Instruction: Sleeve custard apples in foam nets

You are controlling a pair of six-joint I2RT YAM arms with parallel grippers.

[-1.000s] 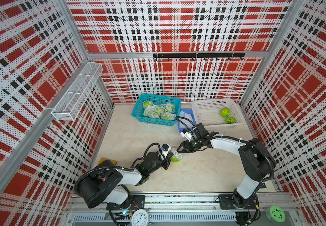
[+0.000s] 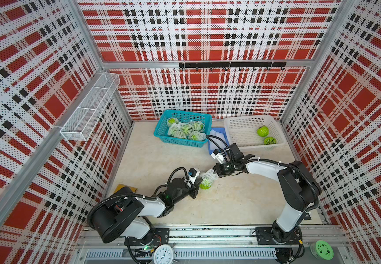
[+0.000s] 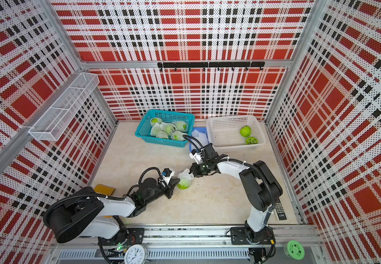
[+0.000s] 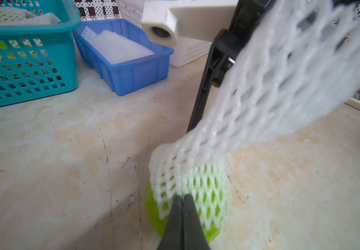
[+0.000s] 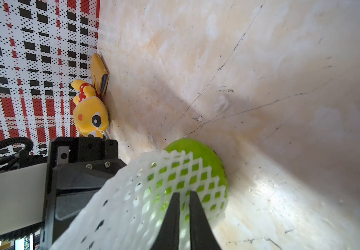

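Observation:
A green custard apple (image 2: 204, 186) rests on the table between my two grippers, its lower side bare. A white foam net (image 4: 188, 183) covers its upper part and stretches up toward the right arm. My left gripper is shut, its tips against the netted side of the fruit; whether net strands are pinched there cannot be seen. From the other side comes my right gripper, also shut, its fingers in front of the net. No thick object shows between its fingers, and whether it pinches the mesh is unclear.
A teal basket (image 2: 160, 132) holds several netted fruits at the back. Beside it are a blue tray (image 4: 140, 75) of foam nets and a white basket (image 2: 243, 143) with two bare custard apples. A yellow toy (image 5: 90, 112) lies by the left wall. The front table is clear except for the fruit, the yellow things at the left and a remote at the right.
The net was bunched at the top of the fruit and now extends up toward my right gripper, which has shifted slightly. My left arm and the fruit look unmoved.

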